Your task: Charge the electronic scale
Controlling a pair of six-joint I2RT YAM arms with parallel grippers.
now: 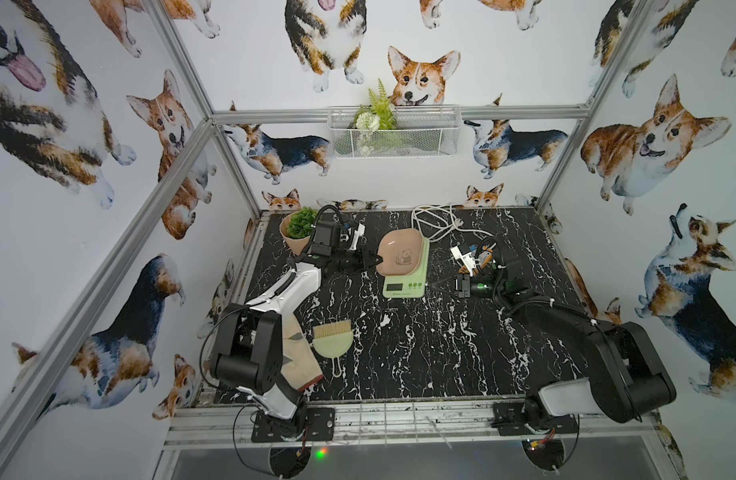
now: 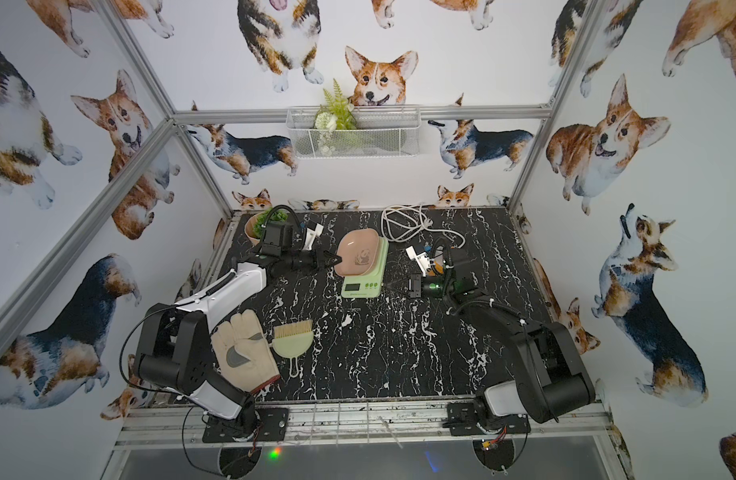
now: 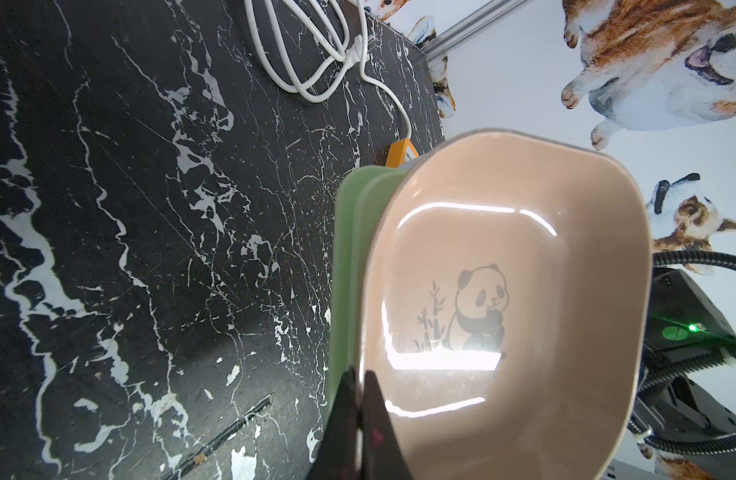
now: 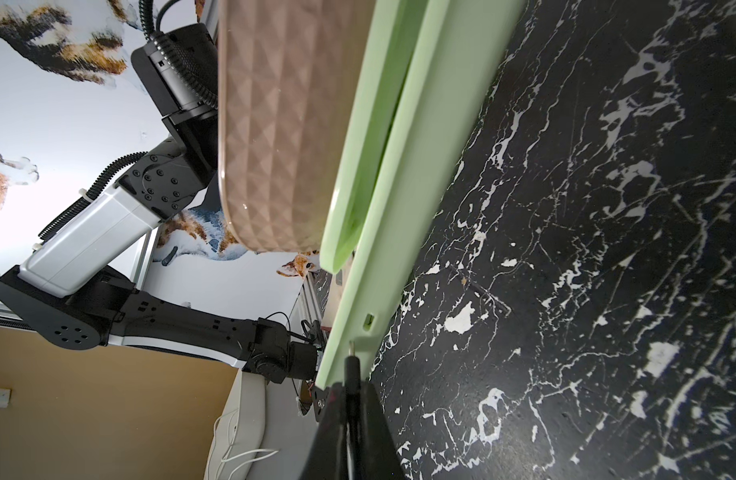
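Note:
A pale green electronic scale (image 1: 404,289) stands mid-table, carrying a pink bowl (image 1: 400,254) with a panda print. My left gripper is shut on the bowl's near rim, which runs as a thin line between its fingers. From the other side, my right gripper points at the scale's side (image 4: 392,240), where a small slot (image 4: 368,321) lies just ahead of the fingertips. This gripper is shut; a tiny brassy tip (image 4: 351,349) shows at its end, too small to name. Contact with the scale cannot be judged.
A coiled white cable (image 1: 436,224) lies at the back, running to an orange box (image 1: 486,256) beside my right gripper. A potted plant (image 1: 297,228), a glove (image 2: 244,352) and a brush with dustpan (image 1: 333,340) occupy the left side. The front right is clear.

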